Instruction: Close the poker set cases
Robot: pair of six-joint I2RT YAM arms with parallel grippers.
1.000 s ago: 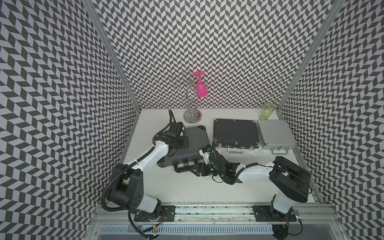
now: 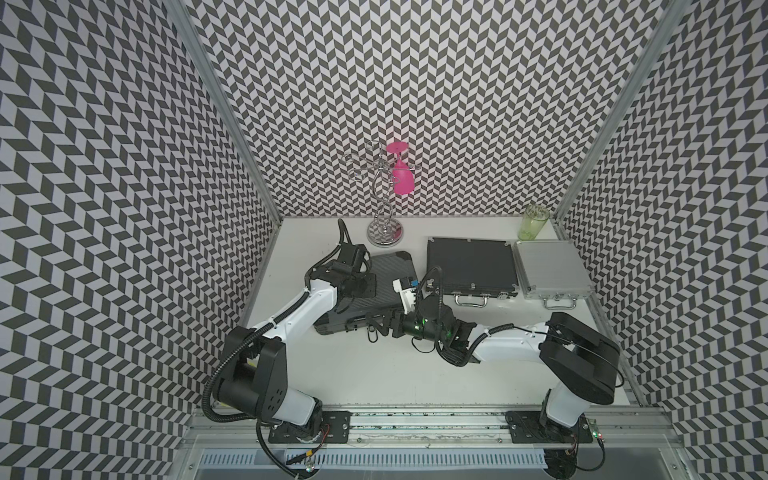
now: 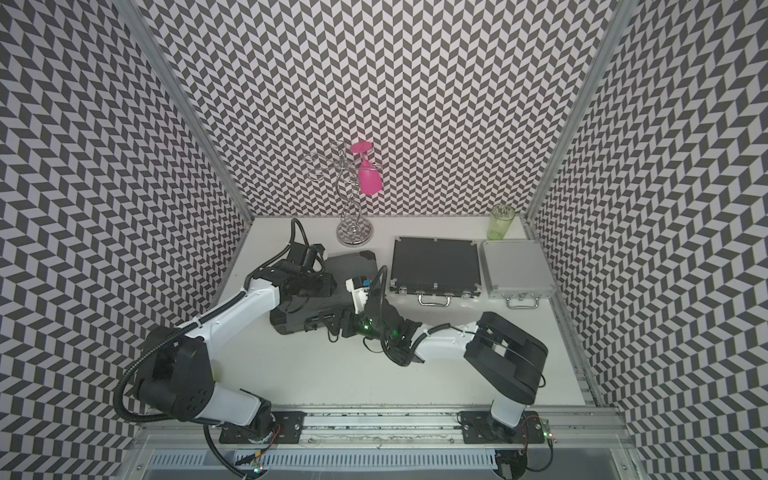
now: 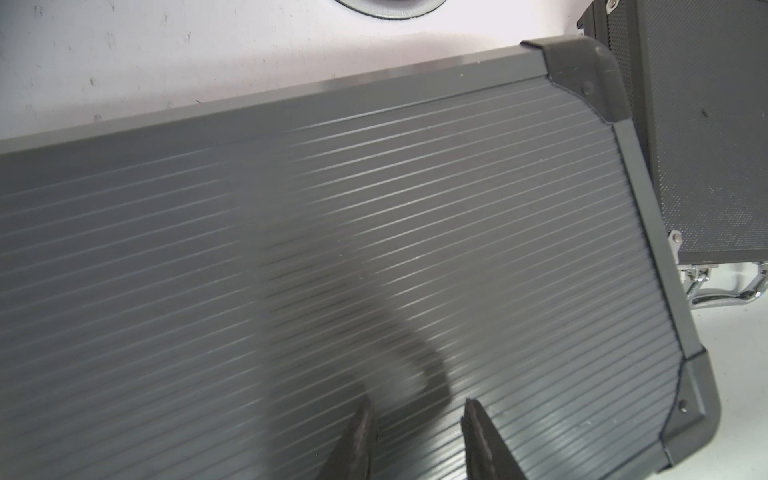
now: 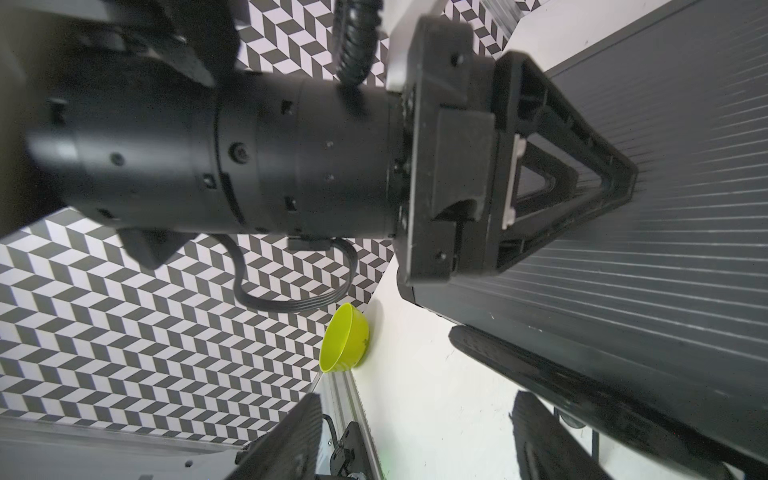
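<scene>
The dark ridged case point(image 4: 496, 240) lies lid down flat at the left of the table, its lid filling most of the left wrist view. Over that lid is my left gripper, its fingers parted a little with nothing seen between them. In the right wrist view the left fingertips meet or nearly meet the lid; contact cannot be told. My right gripper is at the case's front edge, fingers apart, with the black handle point(image 5: 552, 380) close by. To the right lie a black case point(image 2: 472, 265) and a silver case point(image 2: 554, 270), both with lids down.
A chrome stand point(image 2: 385, 232) holding a pink glass point(image 2: 403, 177) rises behind the ridged case. A green glass point(image 2: 532, 224) stands behind the silver case. In the right wrist view a yellow-green bowl point(image 5: 345, 337) sits at the left. The front table strip is mostly clear.
My right gripper has shifted left and slightly back along the front of the ridged case, and its wrist has turned. The handle is now largely covered from above. My left arm looks still.
</scene>
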